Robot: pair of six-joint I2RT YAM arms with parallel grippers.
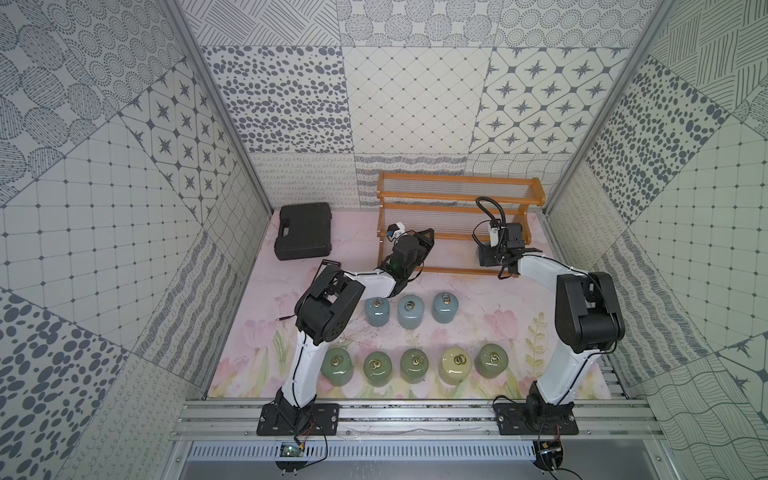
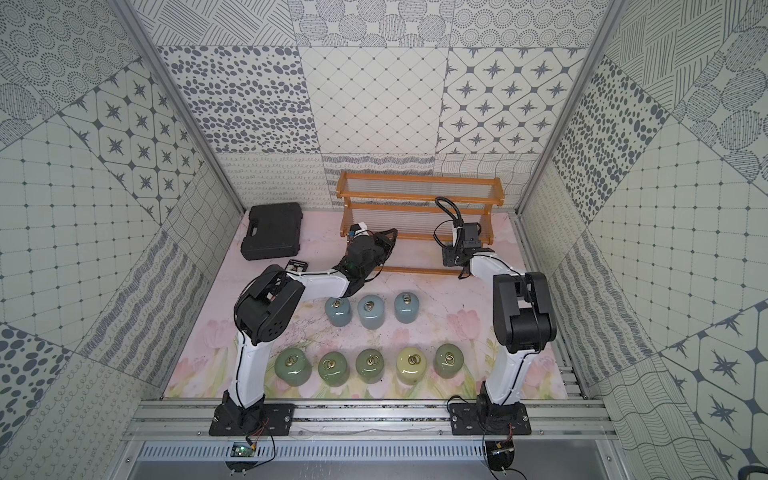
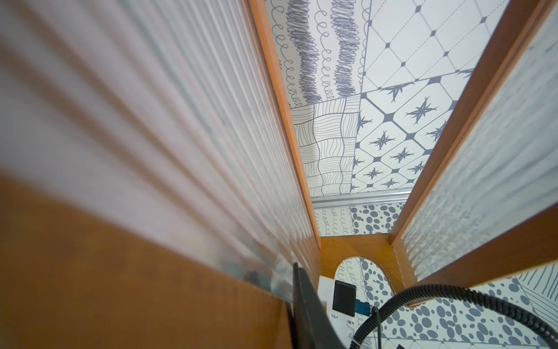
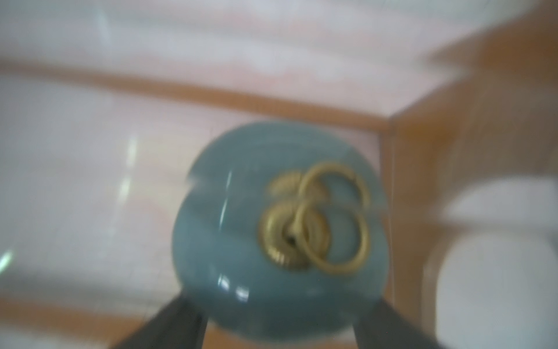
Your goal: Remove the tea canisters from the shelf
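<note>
A wooden shelf with ribbed clear panels stands at the back. Its middle front rail is where my left gripper is shut on it; in the left wrist view one dark finger lies along the wood, the other hidden. A blue-green canister with a brass ring on its lid sits on the lower tier near the shelf's right end. My right gripper stands open around its near side, fingers apart; contact is unclear through the blur. Three blue canisters stand on the table before the shelf.
A front row of several green canisters, with one yellowish canister among them, runs along the near table edge. A black case lies at back left. Bare table shows right of the blue canisters.
</note>
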